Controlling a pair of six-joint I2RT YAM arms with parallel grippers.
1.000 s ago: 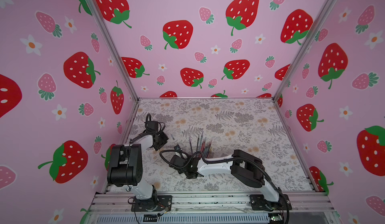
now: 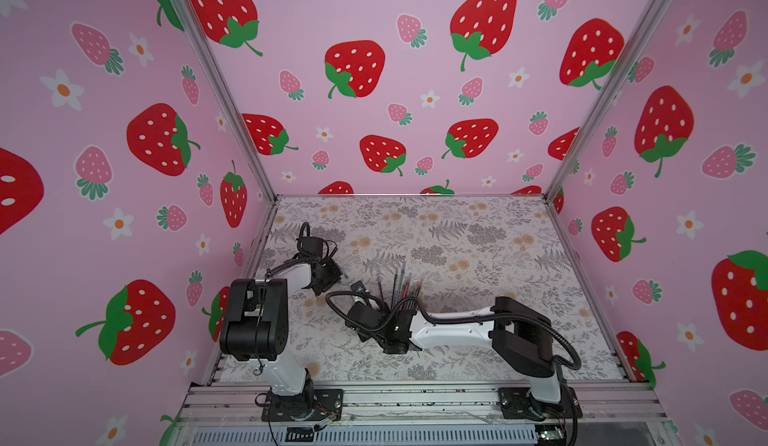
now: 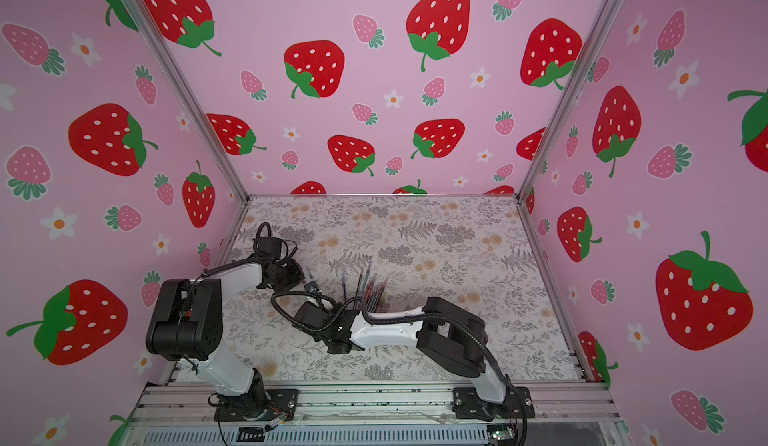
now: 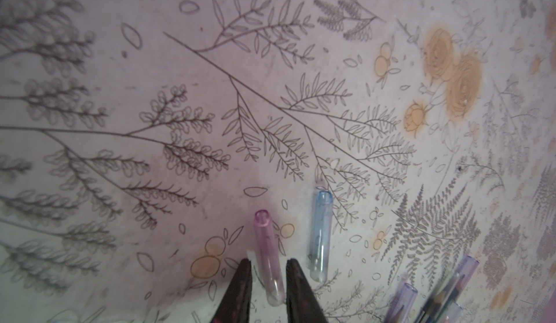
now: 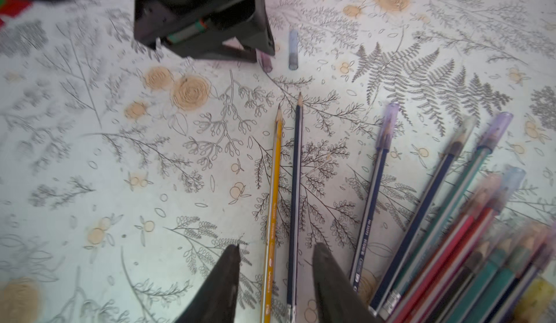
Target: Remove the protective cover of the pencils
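My left gripper hovers part open over a loose pink cap point(image 4: 265, 242); a blue cap point(image 4: 321, 236) lies beside it. In the right wrist view my right gripper is part open above two uncapped pencils, a yellow one point(image 5: 272, 207) and a dark blue one point(image 5: 296, 195), nothing clearly held. To their right lies a fan of several pencils still wearing clear tinted covers, among them a purple-capped pencil point(image 5: 376, 190) and a red one point(image 5: 440, 253). The left gripper's body point(image 5: 202, 27) shows at the top of that view.
The patterned table point(image 2: 472, 238) is clear at the back and right. Strawberry-print walls with metal rails bound it on the left, back and right. Both arms occupy the front left and centre.
My left gripper has moved slightly back and right. The right arm has shifted a little to the right since about a second ago.
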